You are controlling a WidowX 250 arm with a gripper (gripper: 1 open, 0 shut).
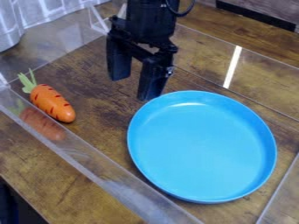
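My black gripper [133,72] hangs in the upper middle of the camera view, open, with nothing visible between its fingers. It is above the wooden surface, up and right of an orange toy carrot [51,103] with green leaves, which lies at the left. A blue round plate [201,144] sits at the lower right, just below the gripper in the image.
A clear plastic wall [93,177] runs diagonally across the lower left, near the carrot. White cloth or plastic [24,22] is at the top left. Bare wooden surface [233,83] lies at the upper right and around the carrot.
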